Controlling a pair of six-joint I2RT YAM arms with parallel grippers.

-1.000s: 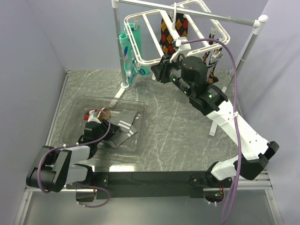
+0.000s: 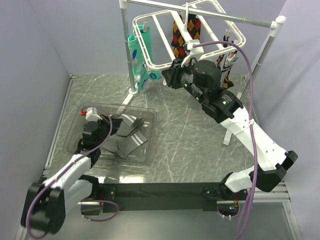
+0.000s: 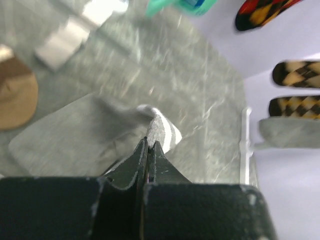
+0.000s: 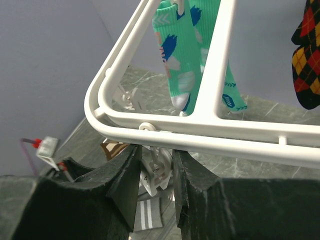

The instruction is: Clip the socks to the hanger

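Grey socks with white stripes (image 2: 131, 143) lie in the clear bin. My left gripper (image 2: 118, 124) is just above them. In the left wrist view its fingertips are shut on the striped end of one grey sock (image 3: 162, 131), which rises to them. The white hanger (image 2: 159, 67) hangs above the floor from a metal bar. At its front-left edge my right gripper is shut on a white clip (image 4: 156, 172); no sock shows in that clip. Teal socks (image 4: 181, 60) and diamond-patterned socks (image 2: 179, 41) hang from the hanger.
A clear plastic bin (image 2: 151, 131) rests on the grey floor at the left. A tan and brown sock (image 3: 17, 95) lies beside the grey ones. Rack poles (image 2: 127, 47) stand on both sides. Floor between the bin and the right pole is open.
My left gripper has moved well up and slightly toward the back, drawing a striped sock end up with it. The left forearm has swung. My right arm has stayed still.
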